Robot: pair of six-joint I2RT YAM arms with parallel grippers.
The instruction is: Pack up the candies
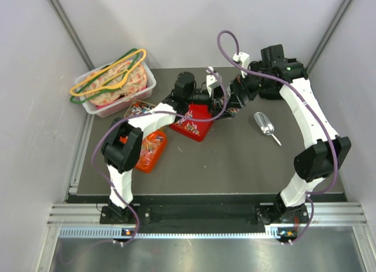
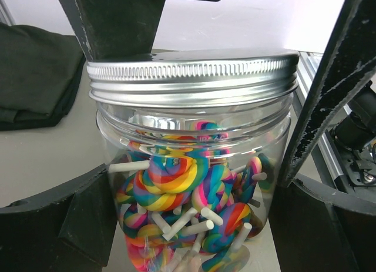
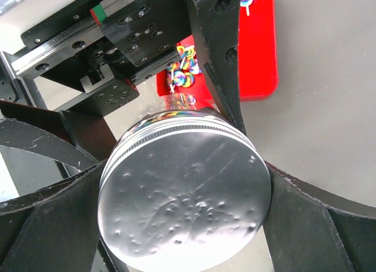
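Observation:
A clear jar [image 2: 191, 148] of rainbow lollipops stands upright in the left wrist view, its silver lid [image 2: 194, 81] on top. My left gripper is open around the jar, one finger [image 2: 61, 225] on each side and close against the glass. From above, the right wrist view shows the dented lid [image 3: 185, 195] between the fingers of my open right gripper. Both grippers meet at the jar near the table's middle back in the top view. Whether the jar's base touches the table is hidden.
A red tray [image 1: 197, 134] of candies lies beside the grippers; an orange tray [image 1: 151, 160] sits nearer left. At right lies a metal scoop [image 1: 265, 124], with dark cloth [image 1: 270, 93] behind. A bin [image 1: 151, 87] of patterned cloth and hangers stands back left. The front middle is clear.

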